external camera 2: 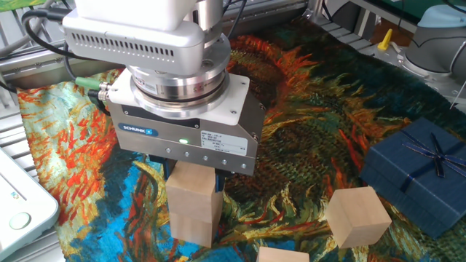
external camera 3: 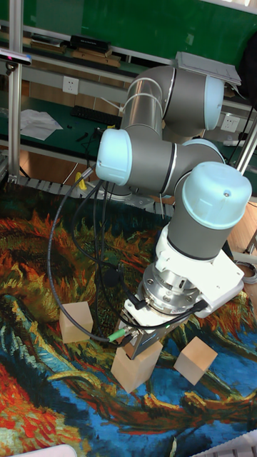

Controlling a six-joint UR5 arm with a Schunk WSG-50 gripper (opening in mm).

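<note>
Two pale wooden blocks stand stacked on the patterned cloth in exterior view 2: an upper block [external camera 2: 193,189] on a lower block [external camera 2: 191,230]. My gripper [external camera 2: 195,179] points down over this stack. Its dark fingers [external camera 2: 220,180] flank the upper block and look shut on it, with the far contact partly hidden. The upper block rests on, or very close to, the lower one. In exterior view 3 the stack [external camera 3: 135,368] shows beneath the gripper, whose fingers are mostly hidden there.
A loose wooden block [external camera 2: 358,218] lies right of the stack, and another block [external camera 2: 282,255] is cut off by the bottom edge. A dark blue ribboned box [external camera 2: 419,175] sits at the right. A white device [external camera 2: 25,204] stands at the left. Cloth behind the loose blocks is clear.
</note>
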